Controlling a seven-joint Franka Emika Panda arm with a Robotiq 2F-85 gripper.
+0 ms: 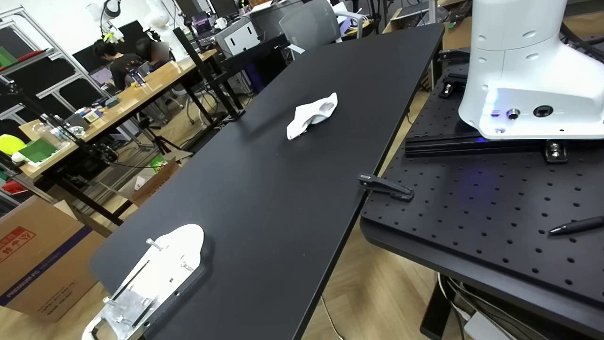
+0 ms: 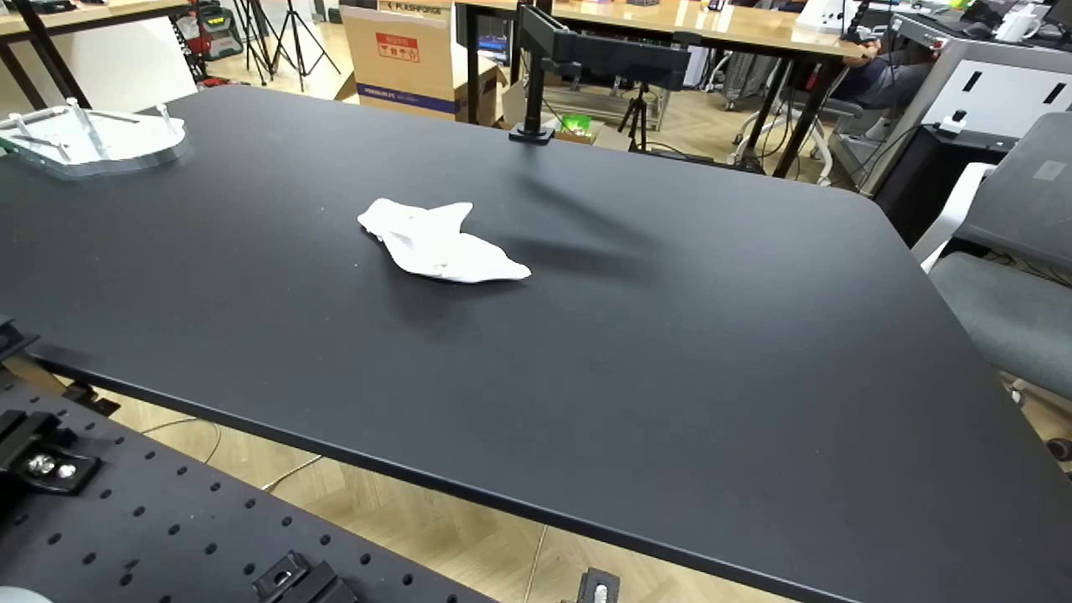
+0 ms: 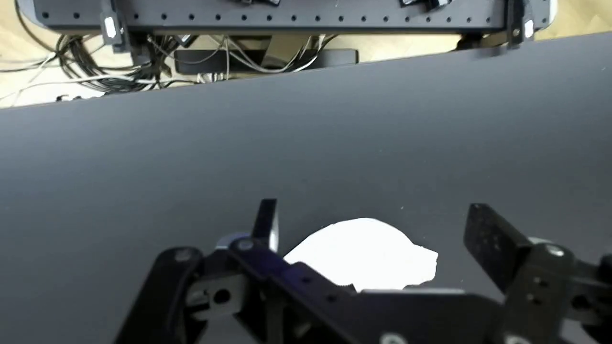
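A crumpled white cloth (image 1: 311, 115) lies on the black table, well apart from the table's edges. From the other side it shows as a low, folded heap (image 2: 434, 244) with a pointed end. In the wrist view my gripper stands open, its two dark fingers spread wide, with the cloth (image 3: 367, 252) seen between and beyond them. Nothing is held. Part of the cloth is hidden behind the gripper body. Neither exterior view shows the gripper; only the white arm base (image 1: 521, 85) appears at the right.
A white plate-like fixture with upright pegs (image 1: 170, 255) rests at one end of the table. A perforated black mounting board (image 1: 487, 198) carries the arm base and a pen (image 1: 577, 226). Around the cloth the black table (image 2: 703, 402) is bare.
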